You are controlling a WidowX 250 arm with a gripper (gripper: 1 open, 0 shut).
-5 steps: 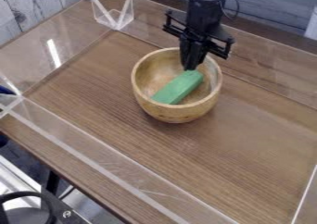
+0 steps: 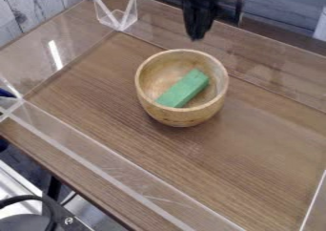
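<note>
A light wooden bowl [image 2: 154, 101] sits near the middle of the table, with a green block [image 2: 182, 90] lying inside it. My gripper [image 2: 197, 34] is high at the top of the view, behind and above the bowl, apart from both bowl and block. It is dark and blurred, its upper part cut off by the frame, with nothing visible held; how its fingers stand is hard to make out.
A clear angular plastic piece [image 2: 117, 15] stands at the back left. The wooden table [image 2: 90, 130] is bare in front of and beside the bowl. A black cable [image 2: 38, 206] loops at the lower left corner.
My gripper has moved up and slightly back, away from the bowl, and is now blurred. The bowl and green block look essentially unmoved.
</note>
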